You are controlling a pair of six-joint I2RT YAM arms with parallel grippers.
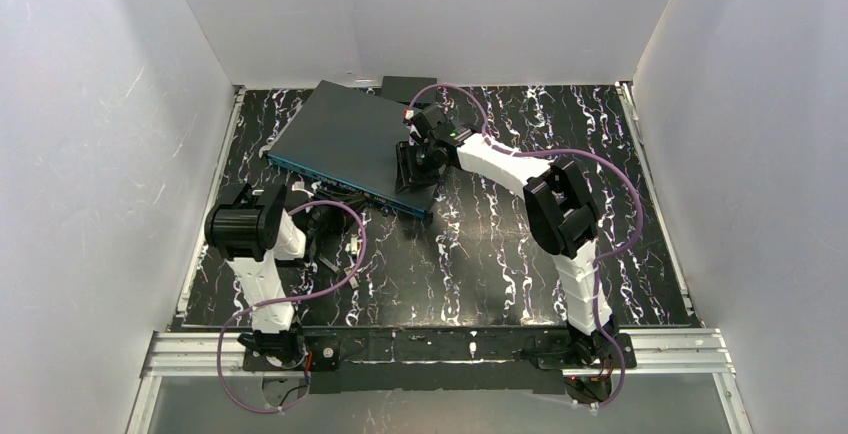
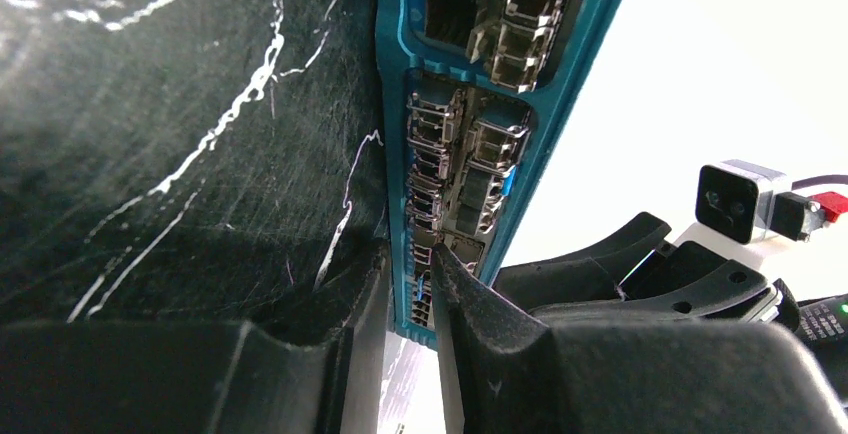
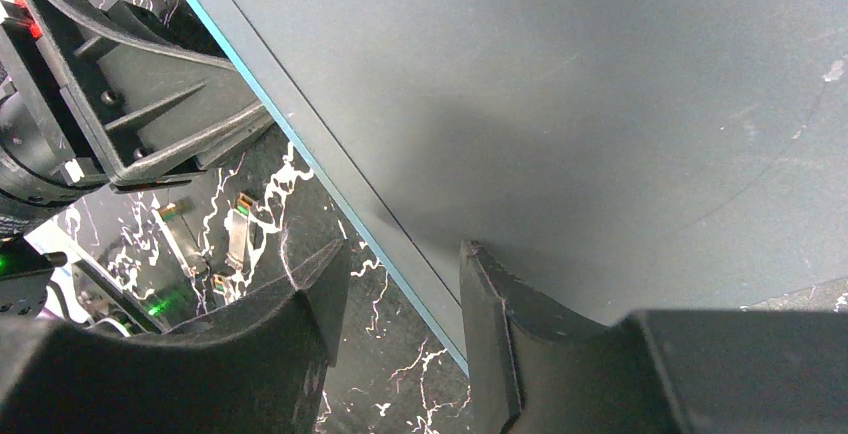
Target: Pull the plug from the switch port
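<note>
A flat dark switch (image 1: 340, 139) with a teal front lies slanted on the marbled table. Its port face shows in the left wrist view, metal port cages (image 2: 475, 159) in two rows inside the teal frame. A small blue piece (image 2: 509, 181) shows in one port; whether it is the plug I cannot tell. My left gripper is at the port face, fingers a narrow gap apart, ports visible between them. My right gripper is at the switch's right end, fingers apart over its lid and front edge; whether it grips the switch is unclear.
Small loose modules (image 3: 178, 238) lie on the table in front of the switch, near the left arm. A dark flat block (image 1: 405, 88) stands behind the switch. To the right, the marbled table (image 1: 480, 244) is mostly clear.
</note>
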